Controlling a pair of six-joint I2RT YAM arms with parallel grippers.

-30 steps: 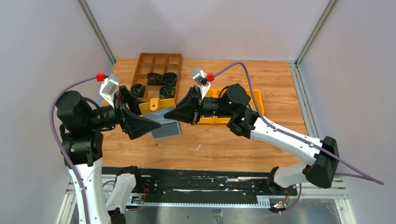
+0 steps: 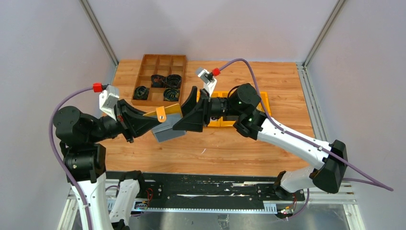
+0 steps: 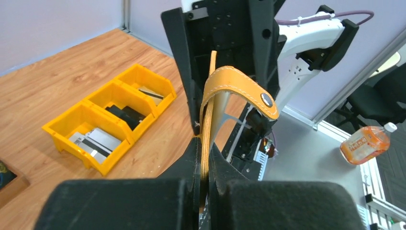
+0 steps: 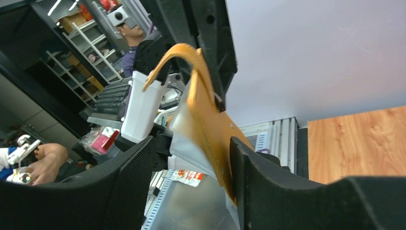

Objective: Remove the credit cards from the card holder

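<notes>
The card holder has a yellow-orange leather cover (image 2: 171,109) with a snap strap (image 3: 238,84) and clear-grey sleeves (image 2: 169,130) hanging below. My left gripper (image 2: 157,120) is shut on its edge, the leather pinched between the fingers in the left wrist view. On the other side my right gripper (image 2: 179,115) stands open, its fingers parted around the holder. In the right wrist view the leather (image 4: 207,120) rises between those fingers, close to the right-hand one (image 4: 246,177); whether it touches cannot be told. No separate card can be made out among the sleeves.
A yellow bin (image 3: 105,112) with three compartments holds flat grey and black items, behind the right arm. Farther back lies a wooden divided tray (image 2: 163,62) with coiled dark cables. The front middle of the wooden table (image 2: 230,155) is clear.
My left gripper has shut on the holder from open. The right gripper, shut at the holder's side before, has opened. The hanging sleeves have swung and tilted.
</notes>
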